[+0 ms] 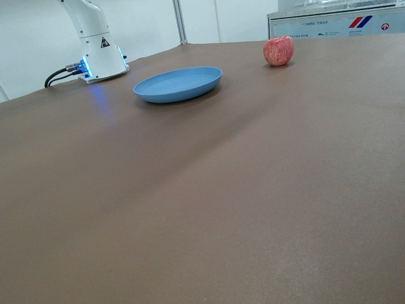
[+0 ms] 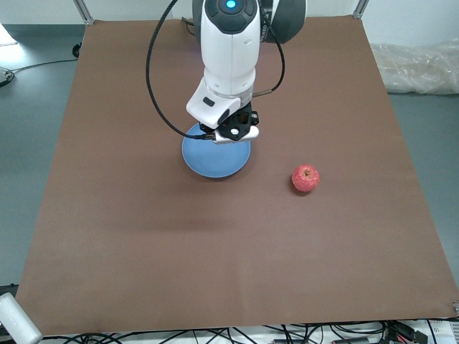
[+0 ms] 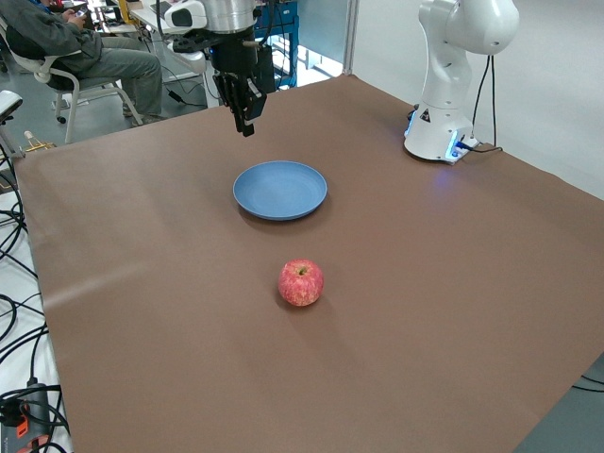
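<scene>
A red apple (image 2: 305,178) (image 1: 278,51) (image 3: 301,282) rests on the brown table, beside a blue plate (image 2: 214,159) (image 1: 177,84) (image 3: 279,190) with nothing on it. The arm's dark gripper (image 3: 247,121) hangs high above the table, behind the plate in the right view; in the left view its housing covers part of the plate. I cannot tell whether its fingers are open or shut. The top view does not show the gripper.
The arm's white base (image 1: 101,57) (image 3: 444,113) stands on the table's edge with cables. Most of the brown table (image 2: 237,258) is clear. Cables (image 3: 19,311) run beside the table, and a seated person (image 3: 94,66) is beyond it.
</scene>
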